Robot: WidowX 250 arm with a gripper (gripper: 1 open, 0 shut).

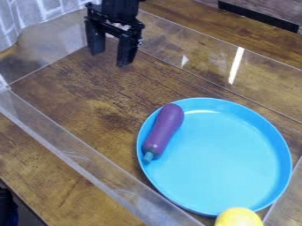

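Observation:
The black gripper [111,42] hangs at the top of the camera view, left of centre, over the wooden surface and well apart from the objects; its fingers point down with a gap between them and nothing seen in it. A purple eggplant-like object [165,129] lies on the left side of a blue plate [231,169] at the lower right.
A yellow object [239,217] sits at the plate's front edge, partly out of frame. Clear plastic walls run round the wooden surface [71,97], whose middle and left are free.

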